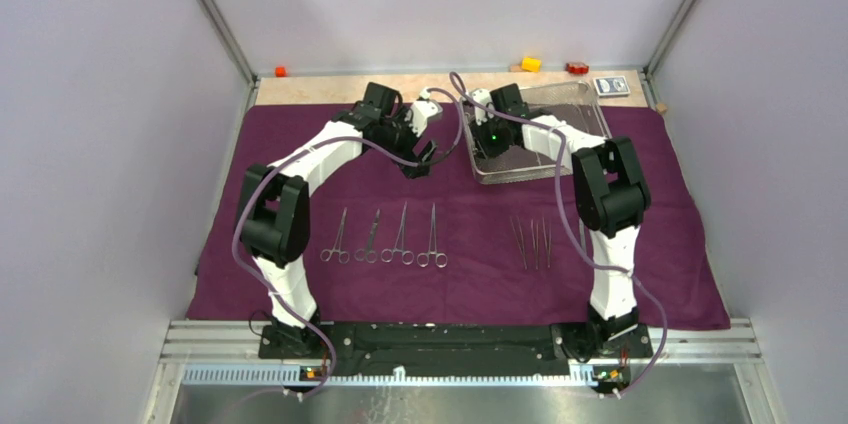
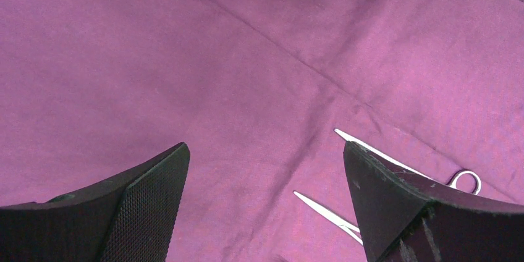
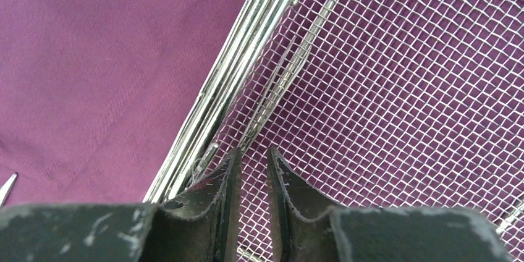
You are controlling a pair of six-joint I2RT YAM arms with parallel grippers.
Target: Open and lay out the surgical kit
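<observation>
A mesh metal tray [image 1: 530,176] sits at the back right of the purple cloth. My right gripper is low inside it by the left wall, fingers slightly parted, beside thin metal pieces along that wall; whether any lies between the fingertips is unclear. My left gripper [image 1: 420,159] hangs open and empty over cloth left of the tray. Four ring-handled instruments [image 1: 396,256] lie in a row at front left. Several slim instruments [image 1: 536,244] lie at front right, partly hidden by the right arm.
Along the pale back strip [image 1: 330,91] are a red block [image 1: 280,72], a yellow block [image 1: 531,64], a red object [image 1: 577,68] and a small framed item [image 1: 611,86]. Bare cloth lies at the far left and centre.
</observation>
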